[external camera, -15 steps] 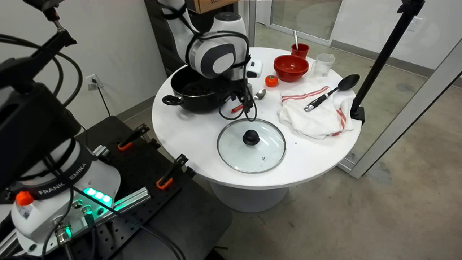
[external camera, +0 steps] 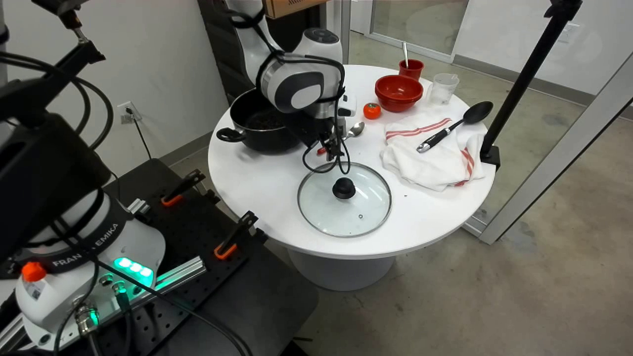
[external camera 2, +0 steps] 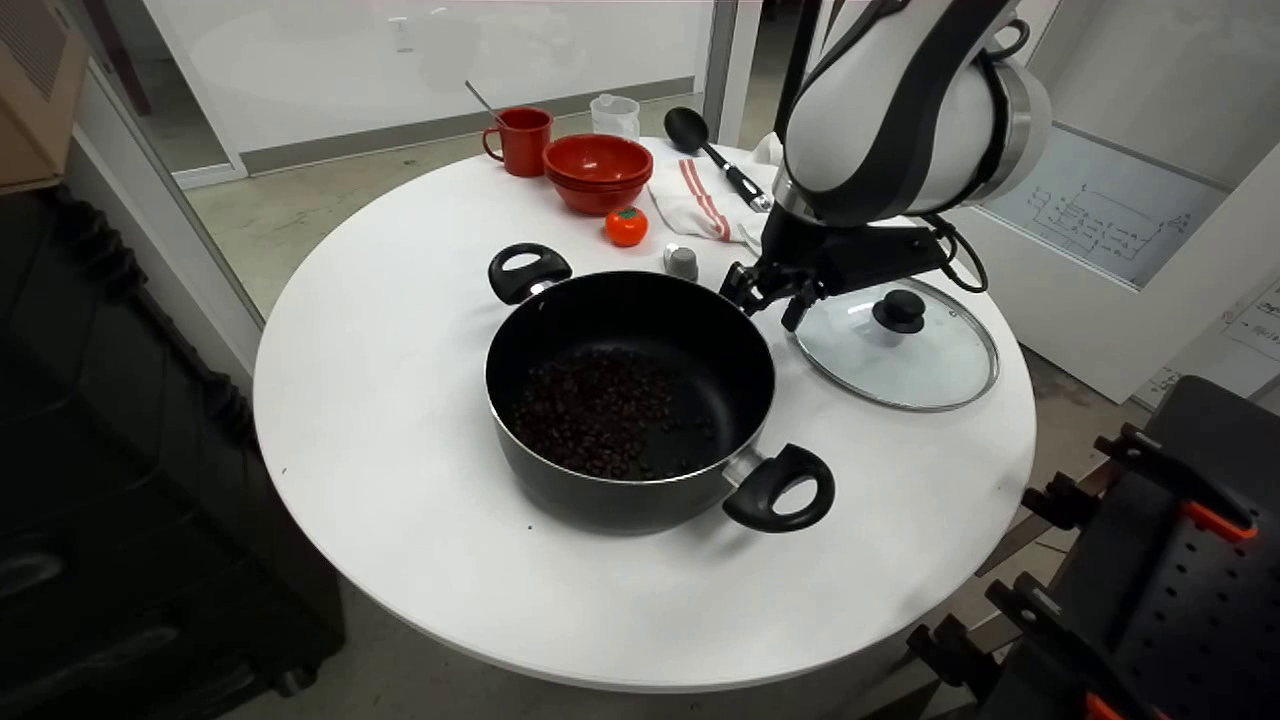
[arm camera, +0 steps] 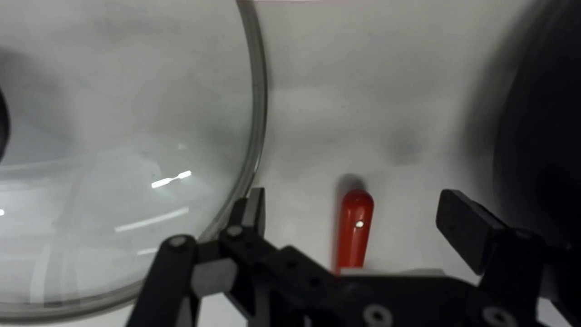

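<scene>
In the wrist view my gripper is open, its fingers apart on either side of a red handle (arm camera: 354,231) lying on the table. Nothing is gripped. The handle belongs to a spoon whose metal bowl (external camera: 356,128) shows in exterior view 1; its middle is hidden by my gripper. The left finger (arm camera: 253,211) is close by the rim of the glass lid (external camera 2: 858,348), while the right finger (arm camera: 463,226) is beside the black pot (external camera 2: 600,504). Dark beans (external camera 2: 594,408) lie inside the pot.
Behind the spoon are a tomato (external camera 2: 625,227), red bowls (external camera 2: 600,162), a red mug (external camera 2: 523,142) and a clear cup (external camera: 443,89). A black ladle (external camera: 454,127) rests on a striped towel (external camera: 427,163). The table's front left (external camera 2: 396,480) is clear.
My gripper has come down and a little nearer the lid, now covering more of the red handle. The pot has shifted slightly left in exterior view 1. The lid is where it was.
</scene>
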